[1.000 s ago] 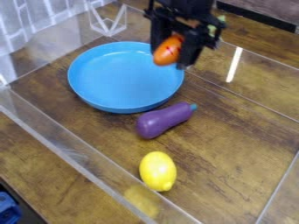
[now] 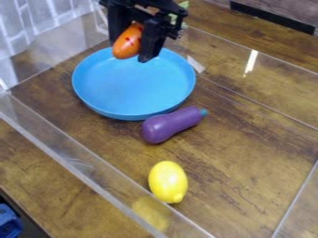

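My black gripper (image 2: 134,39) hangs over the back of a blue plate (image 2: 130,91), shut on an orange object (image 2: 128,42) that looks like a carrot or similar toy, partly hidden by the fingers. A purple eggplant (image 2: 174,124) lies just in front of the plate to the right. A yellow lemon-like object (image 2: 168,181) lies nearer the front on the wooden table (image 2: 248,158).
A clear plastic wall runs along the left side. A small blue item (image 2: 6,223) is at the lower left corner. The right half of the table is clear.
The gripper, holding the orange object, has moved left from right of the plate to above its back part. The plate, eggplant and yellow object have not moved.
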